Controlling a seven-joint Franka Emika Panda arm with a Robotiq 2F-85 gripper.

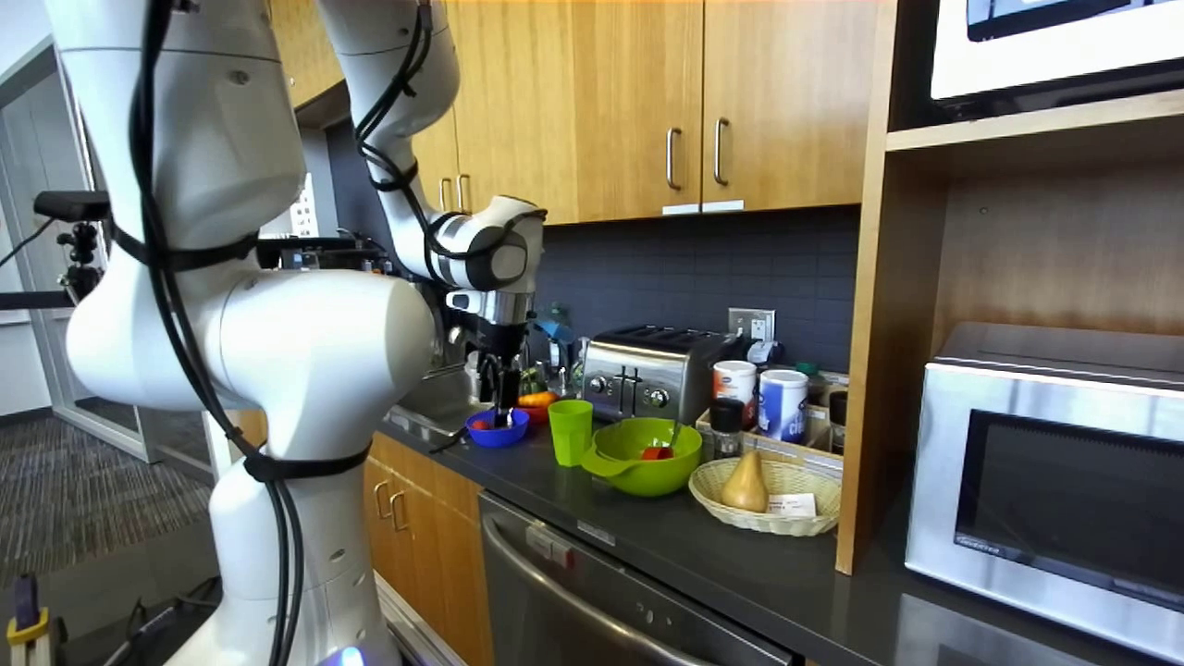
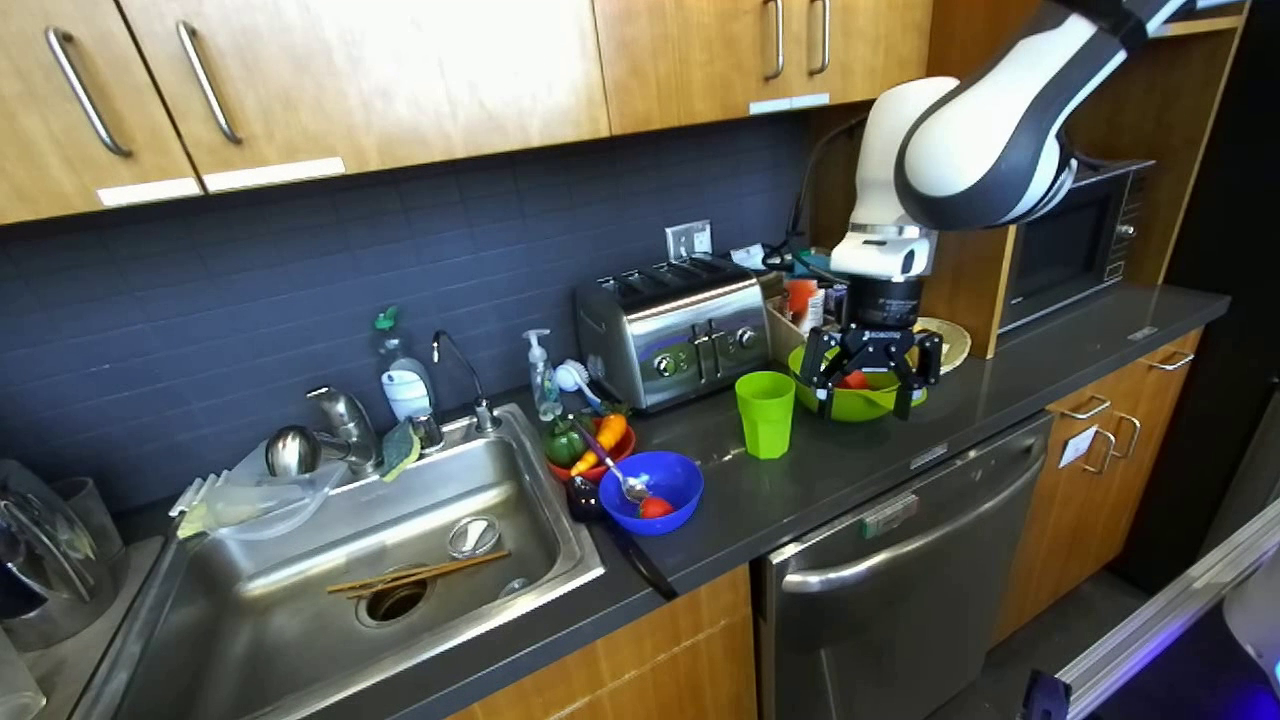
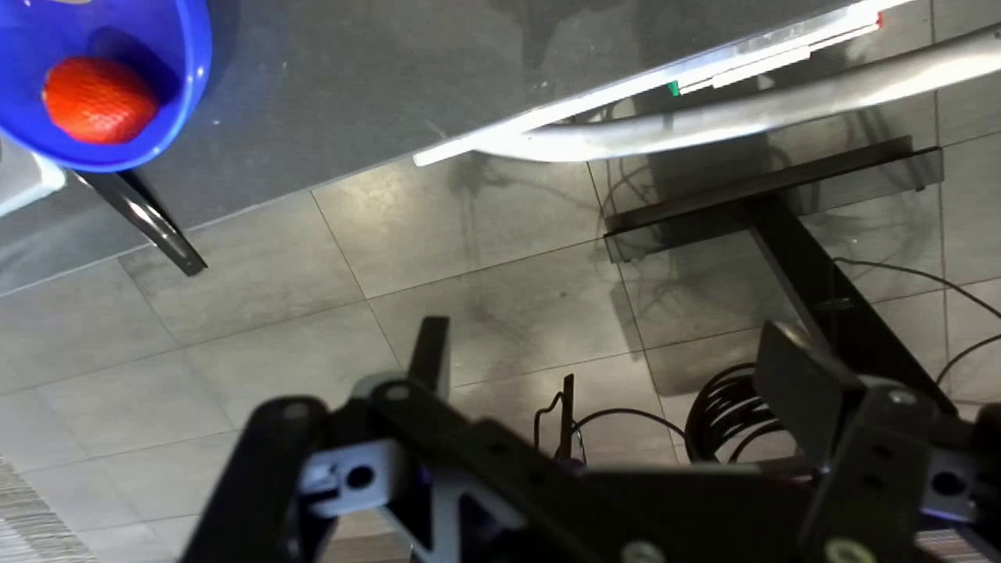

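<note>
Wide apart stand the fingers of my gripper (image 2: pixel 870 390), pointing down over the counter's front side. In the wrist view only floor and cables show between the fingertips of the gripper, so it is open and empty. A blue bowl (image 2: pixel 680 470) holds a red strawberry-like fruit (image 2: pixel 655 508) and a spoon (image 2: pixel 630 486). The bowl (image 3: pixel 194 56) and fruit (image 3: pixel 98 102) appear at the wrist view's upper left, away from the fingers. In exterior view 1 the gripper (image 1: pixel 501 398) overlaps the bowl (image 1: pixel 499 435) along the line of sight.
A green cup (image 2: pixel 765 414) stands right of the blue bowl; a green bowl (image 1: pixel 647 477) holds a red utensil (image 1: pixel 656 451). Behind are a toaster (image 2: pixel 672 336) and a red bowl (image 2: pixel 620 446) of vegetables. A black ladle (image 2: pixel 624 540) overhangs the counter edge beside the sink (image 2: pixel 540 516).
</note>
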